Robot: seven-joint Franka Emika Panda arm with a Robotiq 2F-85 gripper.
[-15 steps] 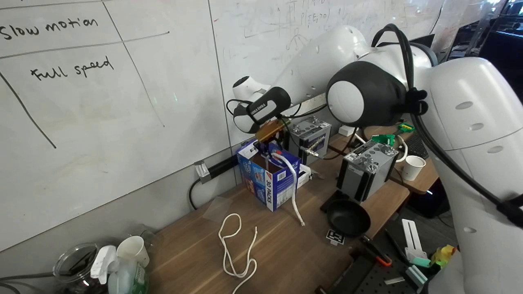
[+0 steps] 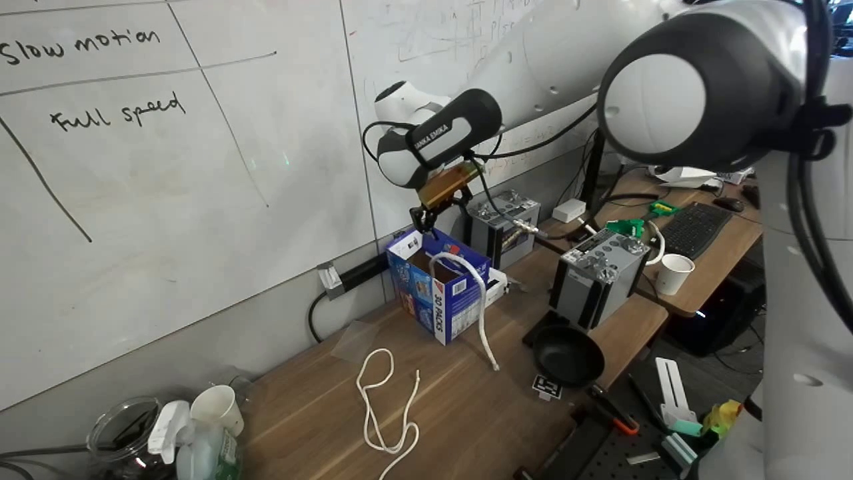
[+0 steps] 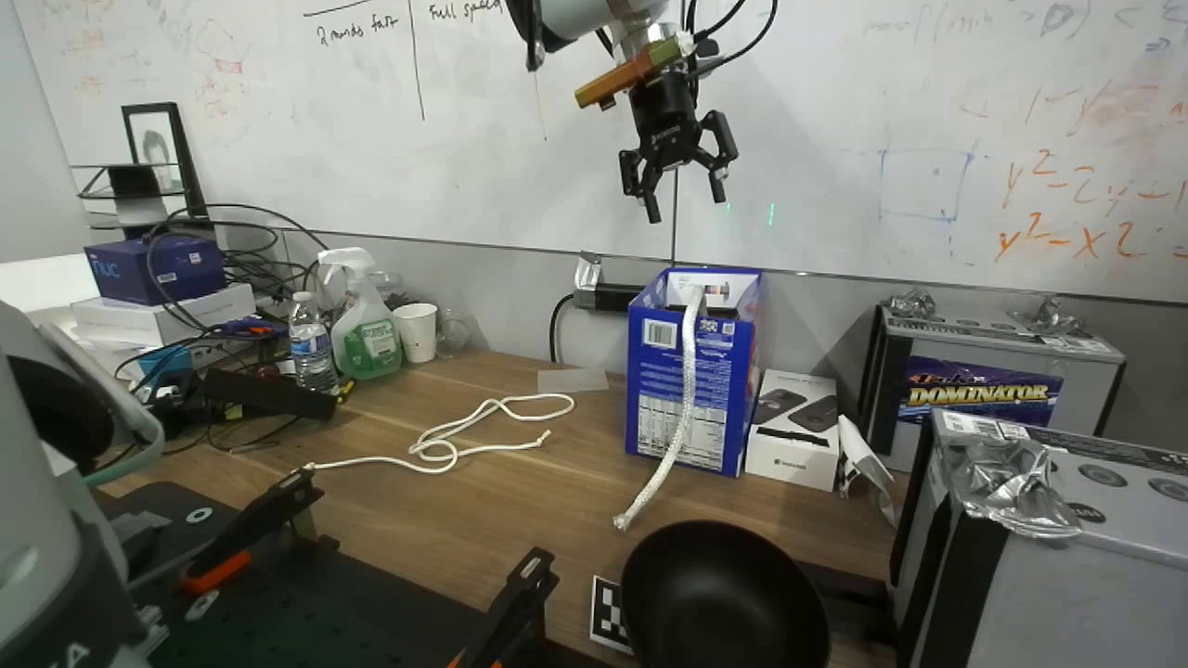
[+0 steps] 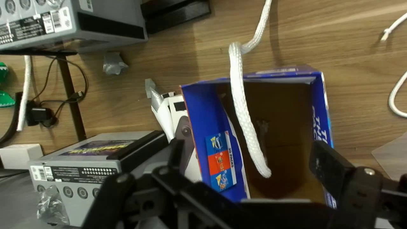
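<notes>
A thick white rope [image 3: 688, 378] hangs over the front edge of a blue cardboard box [image 3: 735, 417]. One end drops into the open box and the other rests on the wooden table, as exterior view 2 shows. High above the box, my gripper [image 3: 686, 206] is open, with only air between its fingers. From the wrist view, the box [image 4: 210, 114] lies below the fingers [image 4: 332, 164], and the rope's inner end [image 4: 263, 168] ends over the dark inside without touching them. A thinner white rope [image 2: 372, 408] lies loosely looped on the table, left of the box.
A black pan [image 3: 724, 601] sits in front of the box. Grey battery cases [image 2: 600, 276] and a white phone box [image 3: 793, 429] stand to its right. The whiteboard [image 2: 200, 200] rises close behind. Bare table [image 3: 523, 490] shows left of the box.
The arm has risen, lifting my gripper from the box's opening to well above it. The thick rope stays draped over the box edge, its upper bend slightly shifted.
</notes>
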